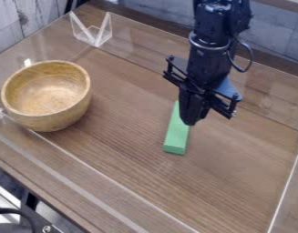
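Note:
The black gripper (195, 107) hangs over the middle of the wooden table, its fingers looking shut with nothing visible between them. Beneath and a little left of its tip lies a green rectangular block (177, 136), its upper end close to or partly behind the gripper; whether they touch I cannot tell.
A wooden bowl (46, 113) sits on the left of the table. A small white wire-like item (91, 32) stands at the back left. The right side and front of the table are clear.

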